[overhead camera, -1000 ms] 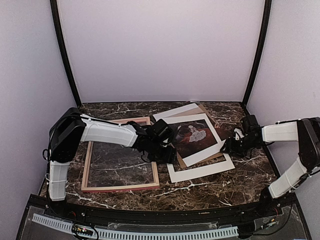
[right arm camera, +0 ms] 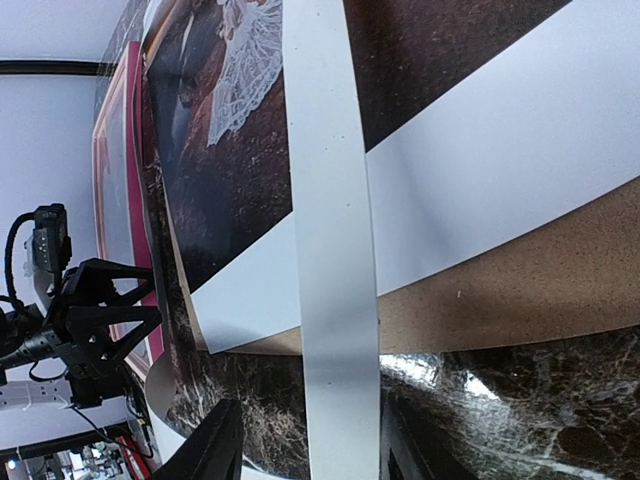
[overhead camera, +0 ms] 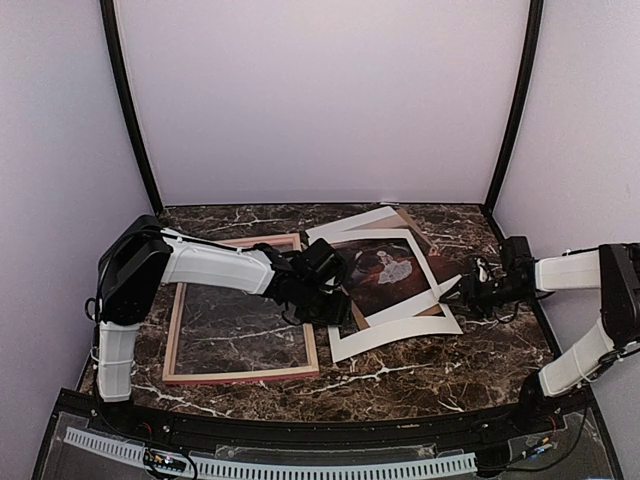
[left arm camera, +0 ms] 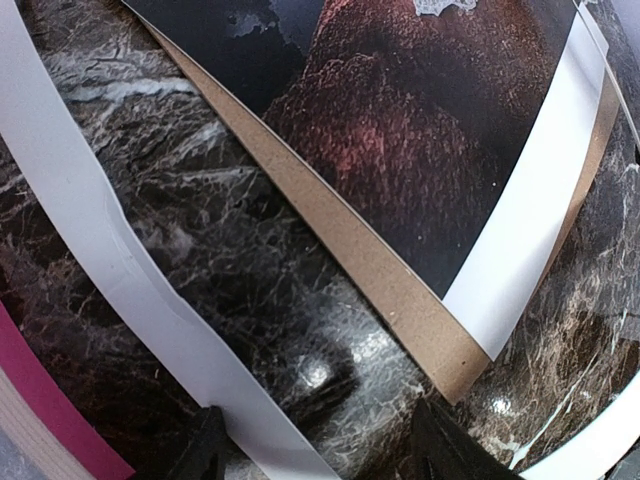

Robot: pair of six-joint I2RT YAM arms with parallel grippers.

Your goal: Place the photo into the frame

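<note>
The photo (overhead camera: 385, 278), dark with a white figure and white border, lies askew on a brown board (left arm camera: 320, 225). Over it lies a white mat (overhead camera: 395, 338), its front strip bowed in the top view. In the left wrist view, the mat's left strip (left arm camera: 130, 255) runs down between the fingers of my open left gripper, nearer the left one. My right gripper is part open around the mat's right strip (right arm camera: 335, 260), close to its right finger (right arm camera: 405, 440). The wooden frame (overhead camera: 170, 340) lies flat at left, partly under my left arm.
Another white sheet (overhead camera: 352, 219) on brown board sticks out behind the mat. Bare dark marble (overhead camera: 440, 375) is free at the front right. A dark rail (overhead camera: 400, 428) and white grille (overhead camera: 330, 469) run along the front; pale walls stand at both sides and behind.
My right gripper has moved a little rightward. The mat has shifted slightly left, and its front strip now bows where it lay straighter. My left arm has stayed put.
</note>
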